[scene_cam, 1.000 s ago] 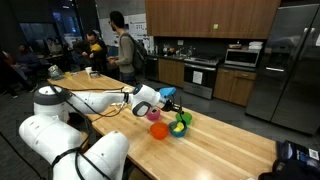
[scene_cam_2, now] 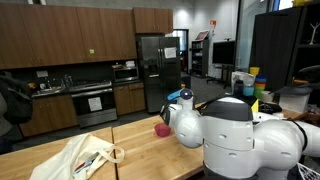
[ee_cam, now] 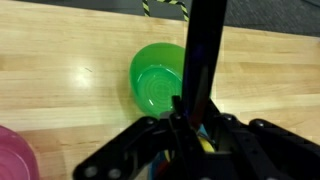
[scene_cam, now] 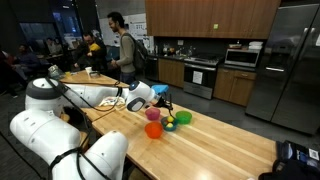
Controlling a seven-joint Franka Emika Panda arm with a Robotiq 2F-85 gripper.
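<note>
My gripper is shut on a long, dark utensil [ee_cam: 202, 45], which stretches up across the wrist view; what kind it is cannot be made out. Beneath the fingers, mostly hidden, is a blue bowl [scene_cam: 169, 128] with something yellow [scene_cam: 170, 124] in it. A green bowl [ee_cam: 158, 78] looks empty just beyond the gripper. At the wrist view's lower left edge shows part of a pink bowl [ee_cam: 14, 157]. An orange-red bowl [scene_cam: 153, 130] sits on the near side, close to the blue one. In exterior view 1 the gripper [scene_cam: 164, 104] hangs over this cluster.
The wooden table [scene_cam: 215, 150] is bare to the right of the bowls. A white tote bag [scene_cam_2: 82, 158] lies on the table at left in exterior view 2. Yellow-black tape [ee_cam: 170, 8] marks the dark floor beyond the table's edge. A person [scene_cam: 122, 48] stands behind.
The gripper has shifted a little left in exterior view 1. The blue bowl and the orange-red bowl have also moved left; the green and pink bowls look almost unmoved.
</note>
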